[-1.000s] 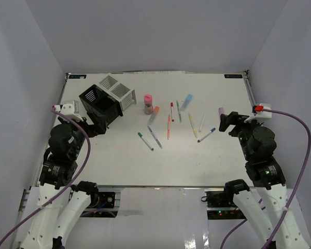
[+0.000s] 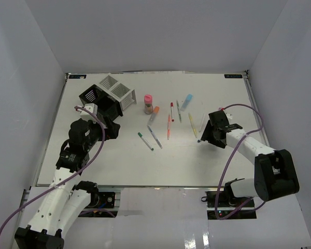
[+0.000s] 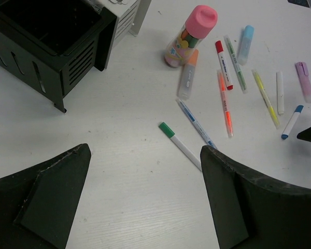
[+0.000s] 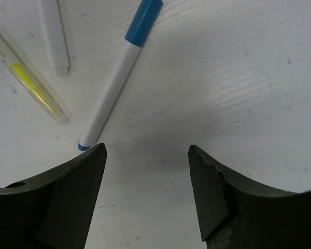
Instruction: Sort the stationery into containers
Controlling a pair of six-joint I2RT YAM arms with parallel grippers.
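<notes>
Pens and markers lie scattered mid-table: green marker (image 3: 181,145), orange highlighter (image 3: 225,104), red marker (image 3: 224,65), yellow highlighter (image 3: 266,98). A blue-capped white marker (image 4: 114,83) lies just beyond the fingertips of my right gripper, which is low over it, fingers apart with nothing between. My left gripper hangs open over bare table, right of the black container (image 2: 104,104) beside a white divided container (image 2: 119,91). A pink-lidded jar (image 3: 184,44) stands near the middle.
The table's front middle (image 2: 160,171) is clear. Walls (image 2: 269,62) enclose the workspace at the sides and back.
My right arm has swung down and leftward over the blue-capped marker. My left arm has moved rightward, slightly toward the table's middle.
</notes>
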